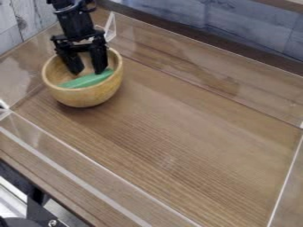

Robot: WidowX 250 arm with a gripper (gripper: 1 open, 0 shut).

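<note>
A wooden bowl [83,91] stands at the upper left of the table, with a green elongated object [88,81] lying inside it. My black gripper [83,64] reaches down from the top into the back of the bowl, its open fingers just above or beside the green object. Whether the fingertips touch it is too small to tell.
The wooden table [190,151] is bare to the right and front of the bowl. A pale wall or surface lies behind at the top left.
</note>
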